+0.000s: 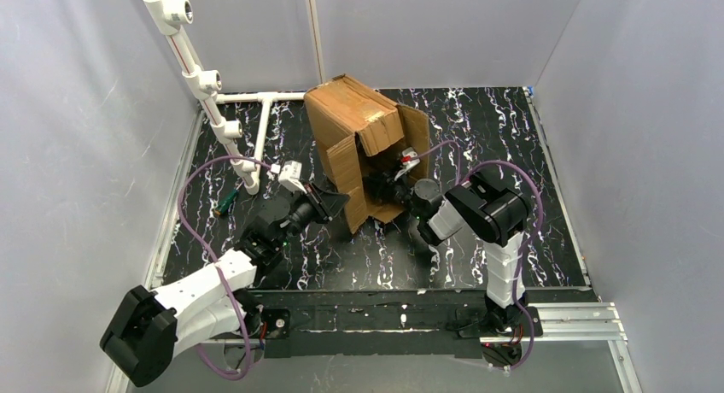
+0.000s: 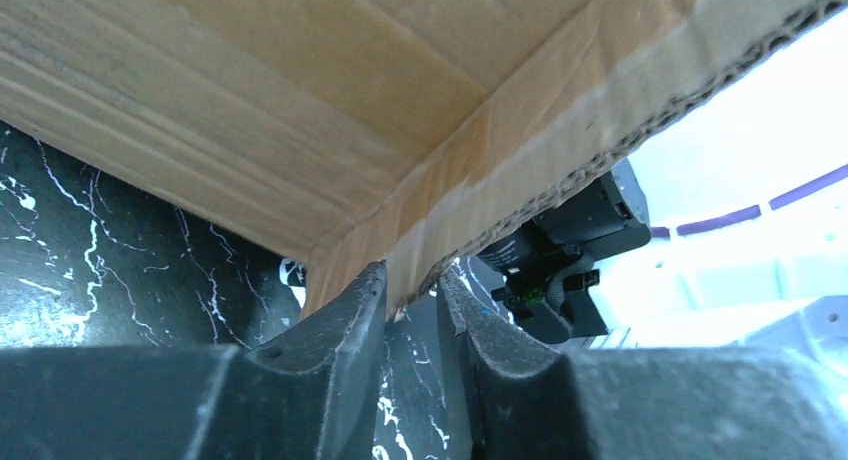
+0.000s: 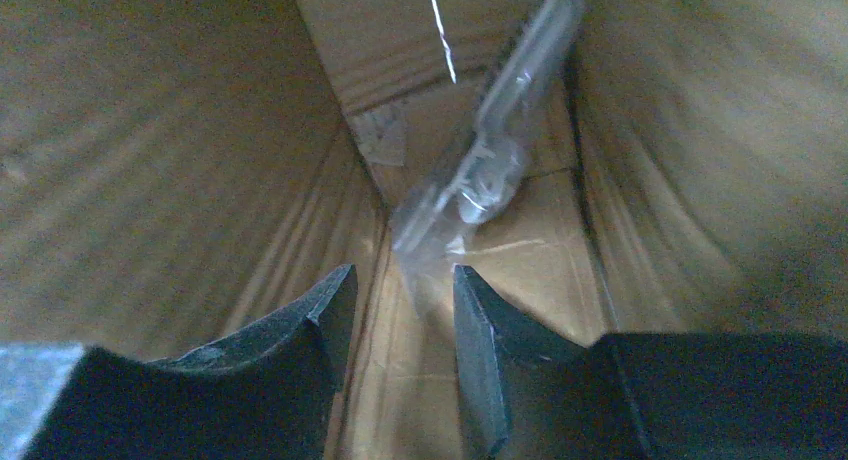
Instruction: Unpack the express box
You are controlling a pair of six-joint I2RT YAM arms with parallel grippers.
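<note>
The cardboard express box (image 1: 350, 111) stands tilted toward the back, its flaps hanging open toward the front. My left gripper is slightly open at the lower edge of a flap (image 2: 300, 110); whether the flap sits between or just behind the fingertips I cannot tell. My right gripper is inside the box, open, with nothing clearly between its fingers. Farther in, a clear plastic wrapped item (image 3: 485, 180) lies along the box's inside; its contents are unclear.
A white pipe frame (image 1: 266, 120) stands at the back left, with a green tool (image 1: 226, 201) lying beside it. The marble-patterned table (image 1: 487, 128) is clear at the back right. Grey walls surround the table.
</note>
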